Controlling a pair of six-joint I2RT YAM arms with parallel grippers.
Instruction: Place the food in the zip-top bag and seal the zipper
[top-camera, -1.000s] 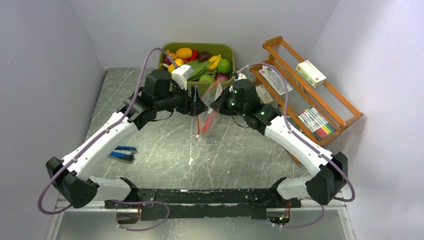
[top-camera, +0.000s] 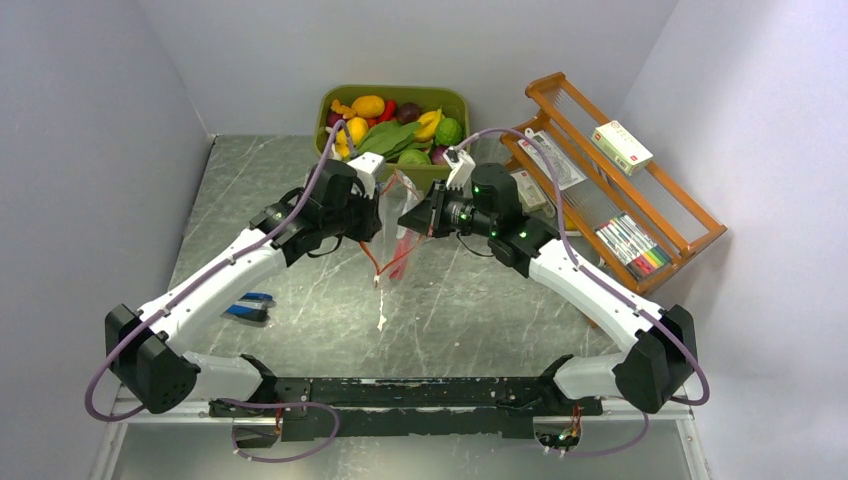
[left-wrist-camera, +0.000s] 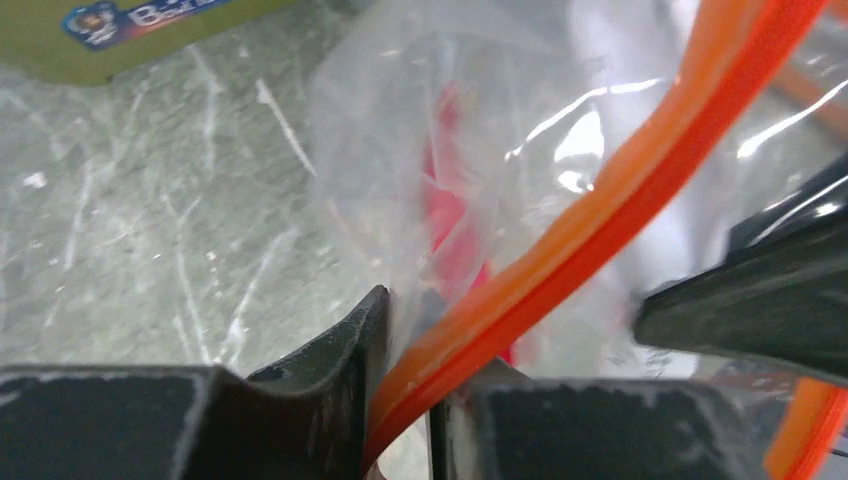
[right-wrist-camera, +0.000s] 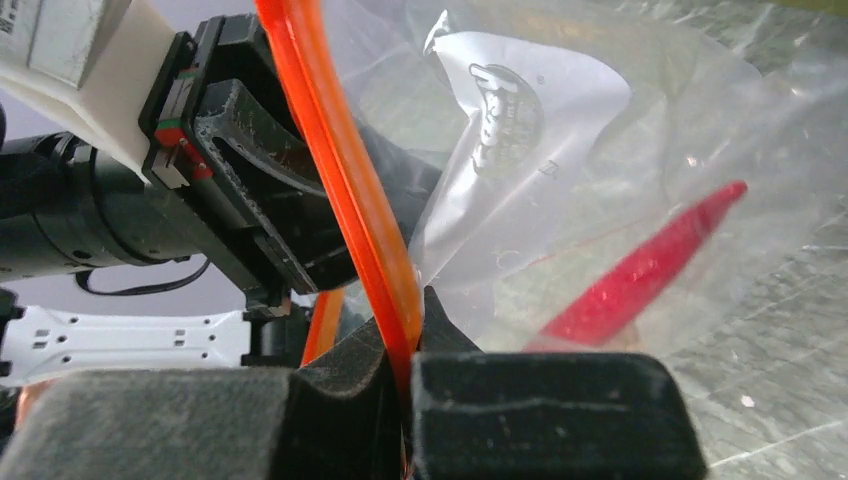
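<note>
The clear zip bag with orange zipper hangs between both grippers over the table, a red chili-like item inside. My right gripper is shut on one zipper edge. My left gripper is at the other orange edge; whether its fingers are closed on it is unclear. In the right wrist view, the left gripper's body stands behind the plastic, at the left.
A green bin of produce stands at the back. A wooden rack with boxes is at the right. A blue-black tool lies on the left of the table. The front of the table is clear.
Both grippers have moved left and slightly toward the front, and the bag has shifted left with them, its orange edges now spread wider apart.
</note>
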